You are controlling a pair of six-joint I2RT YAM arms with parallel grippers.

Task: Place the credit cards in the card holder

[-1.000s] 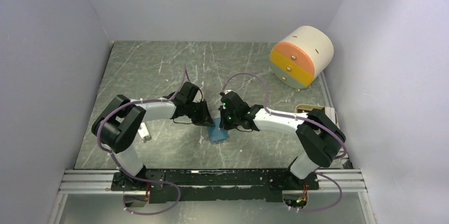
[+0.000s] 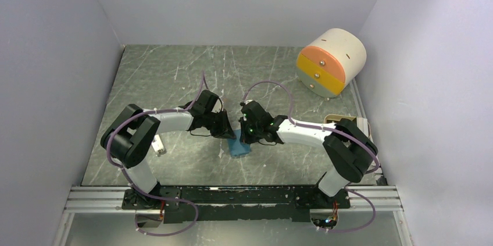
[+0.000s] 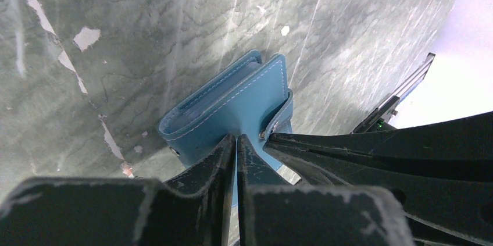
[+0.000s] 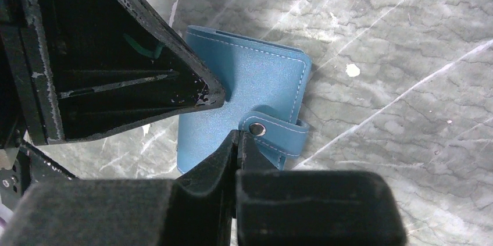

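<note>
The blue card holder [image 2: 239, 148] lies on the table in front of both arms, with pale stitching along its edges. My left gripper is shut on the holder near one edge; that side shows a folded opening with layers inside. In the right wrist view, a short strap [image 4: 282, 132] with a round metal snap [image 4: 257, 129] wraps the holder's edge. At the snap, the tips of my right gripper are shut, nothing visible between them. What lies beneath the fingertips is hidden. No loose credit card shows.
A cream cabinet with coloured drawers [image 2: 331, 63] stands at the back right. Partly behind the right arm is a tan open box [image 2: 332, 118]. A small white object [image 2: 158, 145] lies by the left arm. The back left of the table is clear.
My right gripper has shifted very slightly left and toward the front over the card holder. The left arm and the holder look unmoved.
</note>
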